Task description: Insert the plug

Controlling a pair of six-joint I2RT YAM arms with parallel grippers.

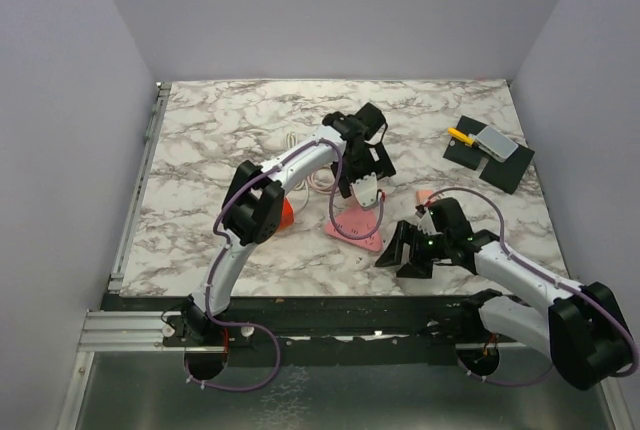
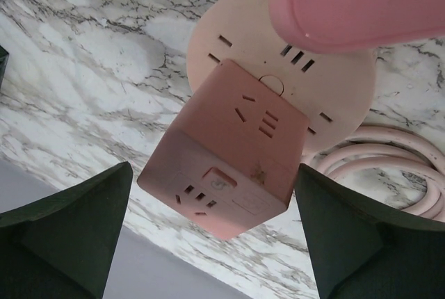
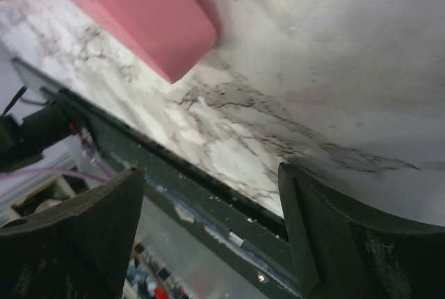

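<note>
A pink socket block (image 2: 240,122) with slots on its faces sits over a round beige socket disc (image 2: 341,97) in the left wrist view. My left gripper is open, its fingertips to either side of the block's near end; contact cannot be judged. Overlapping the disc's far side is a pink triangular block (image 1: 356,228), which lies in the middle of the table. To the right of its front corner, low over the marble, my right gripper (image 1: 393,268) is part open. Nothing shows between its fingers. I cannot make out a separate plug.
Pink cable (image 2: 400,153) lies coiled by the disc. An orange block (image 1: 287,215) is partly behind the left arm. A small pink piece (image 1: 425,196) lies beyond the right gripper. Dark plates with a grey-and-yellow item (image 1: 495,143) are at far right. The back left is clear.
</note>
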